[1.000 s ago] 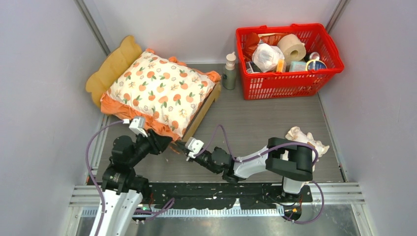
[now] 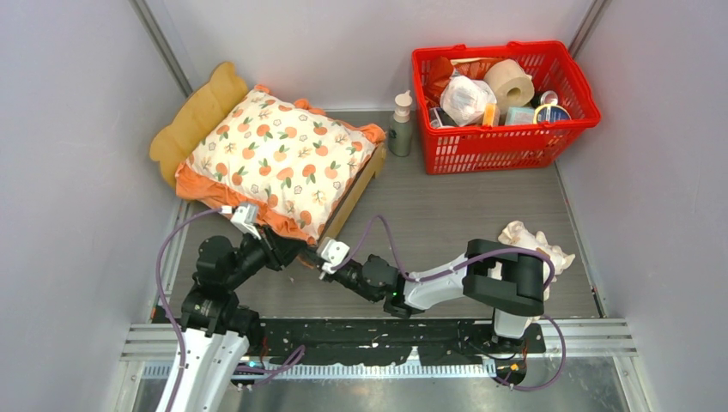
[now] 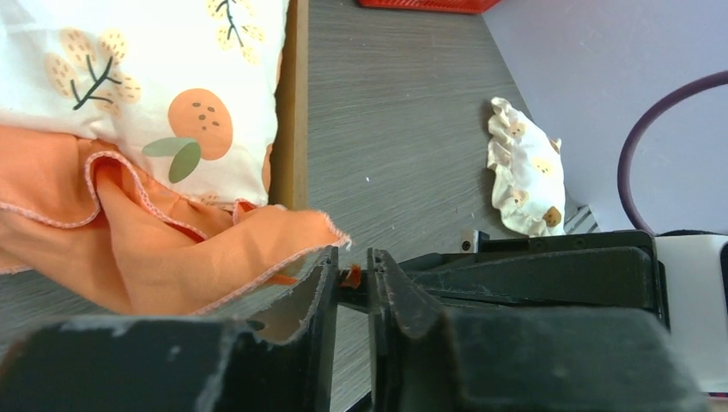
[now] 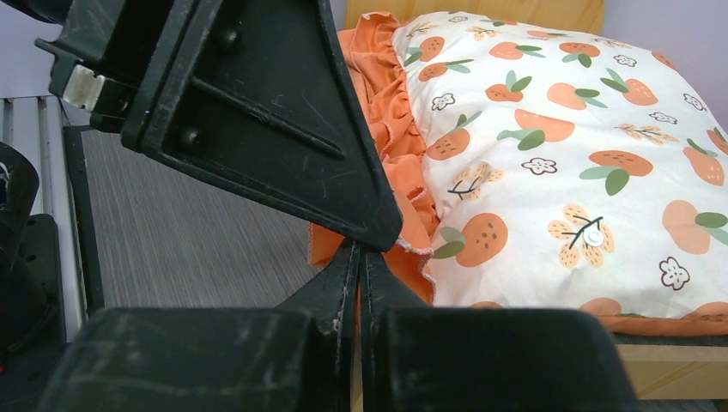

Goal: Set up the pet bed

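Note:
A wooden bed (image 2: 360, 189) holds a mattress with orange-print cover (image 2: 266, 154) and orange ruffled fabric (image 3: 172, 257) spilling over its near corner. My left gripper is at that corner, its fingers a little apart, with a small bit of orange between or just behind them. My right gripper meets it there, fingers shut on what appears to be the orange fabric, largely hidden by the left gripper. The small ruffled pillow (image 3: 524, 172) lies at the right, partly behind the right arm in the top view.
A red basket (image 2: 489, 154) of assorted items stands at the back right, with a pump bottle (image 2: 400, 129) beside it. The bed's wooden headboard stands at its left. The middle-right floor (image 2: 455, 206) is clear.
My left gripper has moved slightly rightward toward the right gripper at the bed's near corner. The right gripper has shifted very slightly; the bed looks the same.

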